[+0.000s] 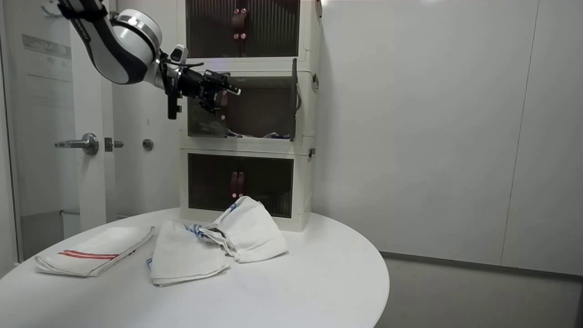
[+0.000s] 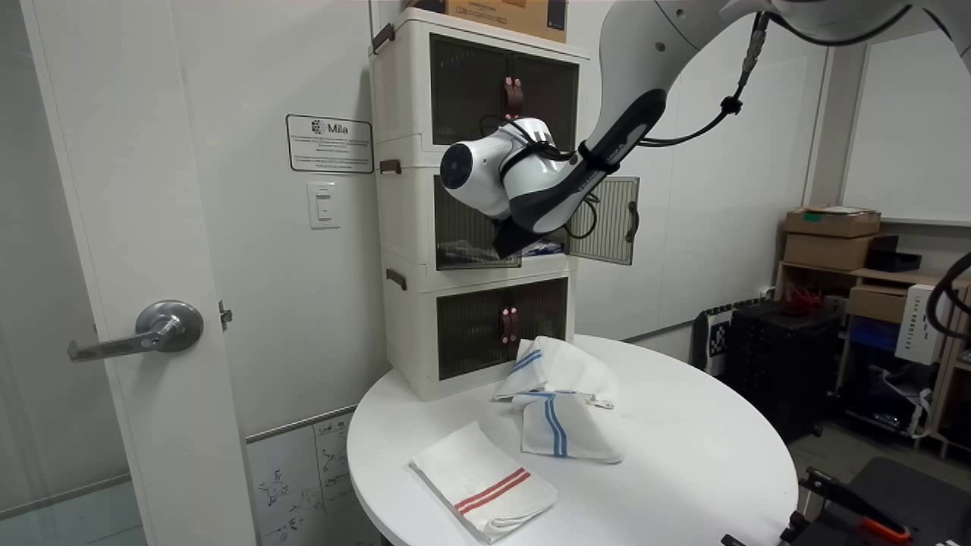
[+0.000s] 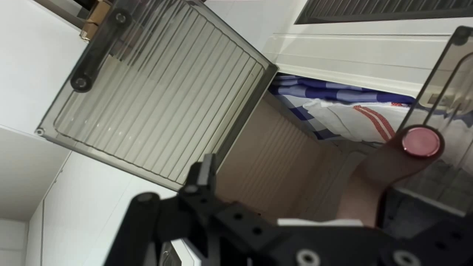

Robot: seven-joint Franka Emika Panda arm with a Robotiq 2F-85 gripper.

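Note:
My gripper (image 1: 224,99) is up in front of the cabinet's middle compartment, its two fingers spread apart near the left door's handle. The right door (image 1: 295,101) of that compartment stands swung out. The left door (image 2: 473,223) looks nearly shut. In the wrist view, the left door's brown handle (image 3: 370,186) with a pink stud is close to the gripper's black parts; whether they touch cannot be told. One dark finger (image 3: 203,173) shows there; the other is not clear. Inside the compartment lie a blue-checked cloth (image 3: 337,91) and a white cloth with red stripes (image 3: 350,117).
A red-striped towel (image 1: 98,248) lies folded on the round white table (image 1: 317,289). Two blue-striped towels, one folded flat (image 1: 186,254) and one rumpled (image 1: 254,232), lie before the cabinet (image 1: 302,207). The table's right side is clear.

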